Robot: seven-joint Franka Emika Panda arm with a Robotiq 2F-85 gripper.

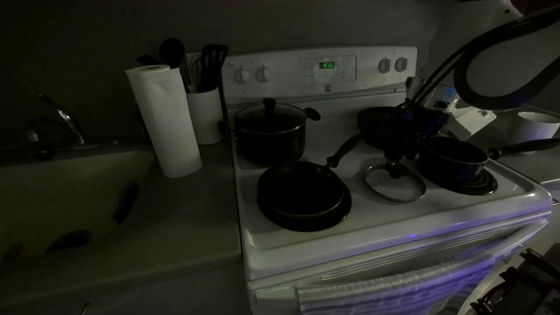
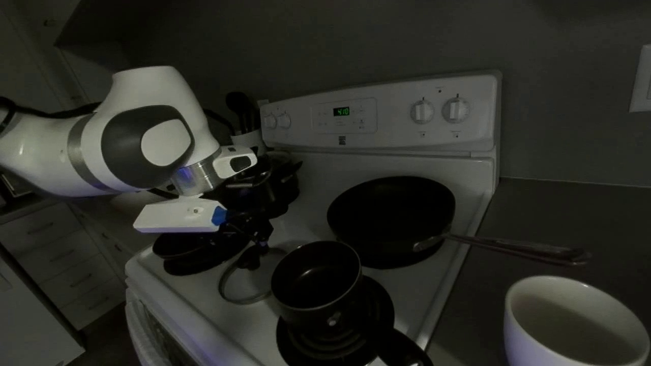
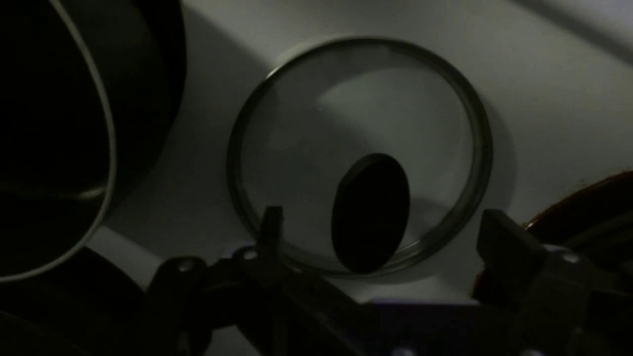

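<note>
A round glass lid (image 1: 396, 190) with a metal rim and a black knob lies flat on the white stovetop. In the wrist view the lid's black knob (image 3: 371, 213) lies in line with the space between my fingertips, nearer the left one. My gripper is open, its dark fingers (image 3: 271, 228) wide apart and nothing held. Seen from the side, the gripper (image 2: 259, 238) hangs just above the lid (image 2: 244, 286). In the dim light I cannot tell whether a finger touches the knob.
A small saucepan (image 2: 316, 283) stands right beside the lid. Frying pans sit at the front left (image 1: 302, 191) and back right (image 2: 390, 219). A lidded pot (image 1: 270, 134) is at the back left. A white bowl (image 2: 573, 323) stands on the right counter.
</note>
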